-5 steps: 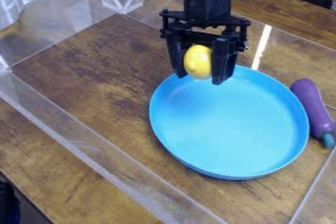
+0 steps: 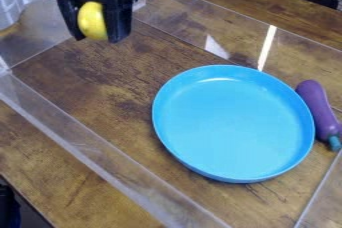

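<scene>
My black gripper [image 2: 94,17] is at the upper left, raised above the wooden table, shut on a yellow rounded object [image 2: 90,22]. A blue plate [image 2: 230,122] lies empty on the right half of the table, well apart from the gripper.
A purple eggplant toy [image 2: 315,110] lies at the right edge beside the plate. Clear plastic walls border the work area. The wood [image 2: 94,92] left of the plate is bare.
My gripper, carrying the yellow object, has moved left from over the blue plate to the upper left. The plate and eggplant are unmoved.
</scene>
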